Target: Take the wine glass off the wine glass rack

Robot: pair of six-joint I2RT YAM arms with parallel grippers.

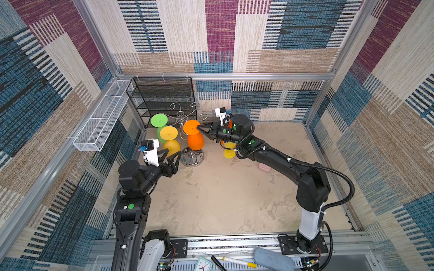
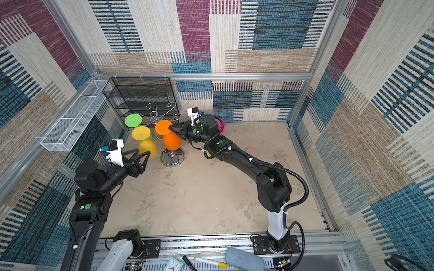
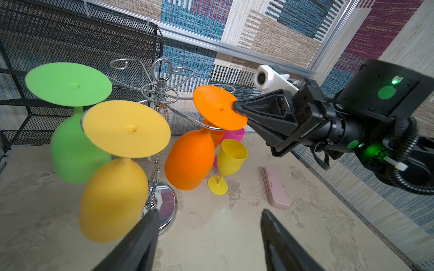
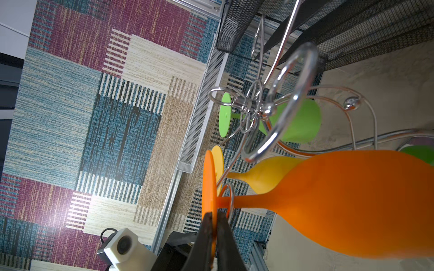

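A chrome rack (image 3: pixel 159 90) holds green (image 3: pixel 72 149), yellow (image 3: pixel 110 198) and orange (image 3: pixel 187 160) glasses hanging upside down. My right gripper is shut on the rim of the orange glass's foot, its fingers thin against it in the right wrist view. The orange glass's stem still sits in a rack loop. My left gripper (image 1: pixel 174 155) stands part open in front of the yellow glass, with nothing between its fingers; the rack and hanging glasses show beyond it in the left wrist view.
An upright yellow glass (image 3: pixel 230 155) and pink cup stand behind the rack's right side. A pink box (image 3: pixel 276 187) lies to the right. Black mesh shelves (image 1: pixel 160 90) and a white wire basket (image 1: pixel 101 117) line the back and left. The front floor is clear.
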